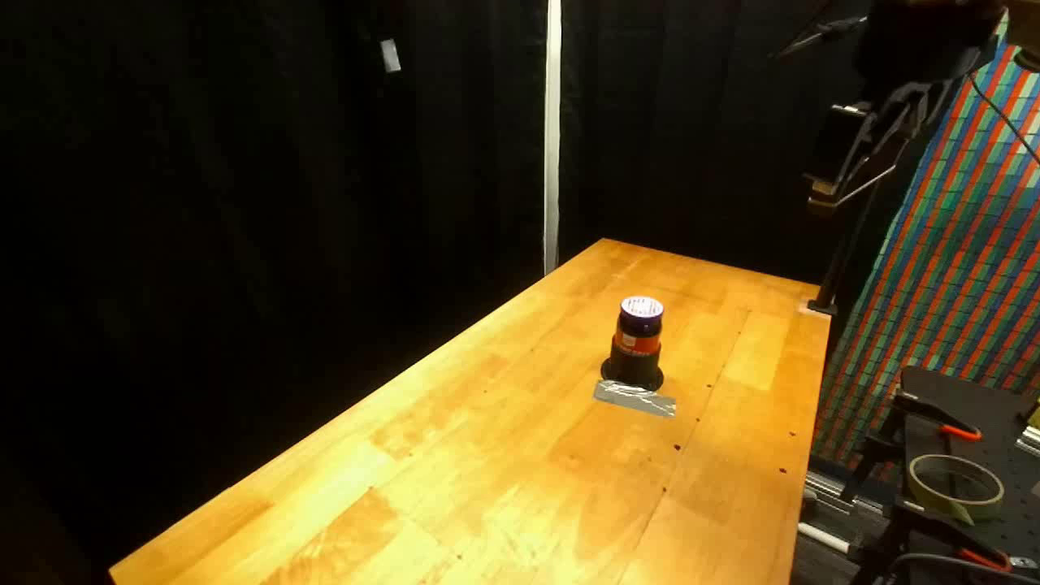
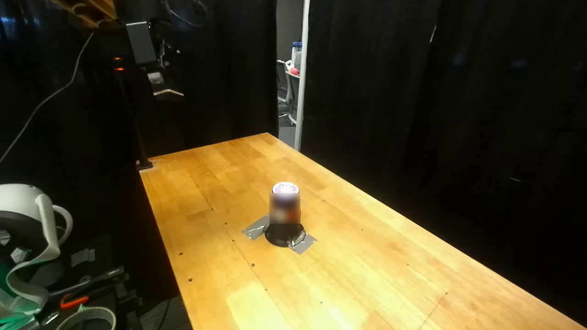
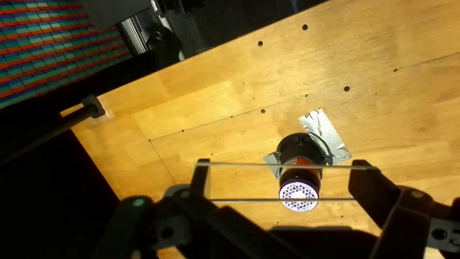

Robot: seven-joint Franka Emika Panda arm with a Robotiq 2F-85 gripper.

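Note:
A dark jar with an orange label (image 1: 639,343) and a pale patterned lid (image 3: 298,196) stands upright in a black round base (image 2: 279,236) on the wooden table. Silver tape (image 3: 326,136) lies against the base on the tabletop. High above the table, away from the jar, hangs my gripper. In the wrist view its dark fingers (image 3: 363,183) are wide apart, with two thin bands stretched across between them. Beyond the bands, the jar appears well below, and nothing is held. Exterior view 2 has the jar's middle blurred.
The table (image 1: 468,429) is otherwise bare, with a few small holes. A dark pole (image 3: 77,118) is clamped at one table corner. Beside the table are a black stand with a tape roll (image 1: 955,484) and a striped cloth (image 1: 960,253). Black curtains surround the far sides.

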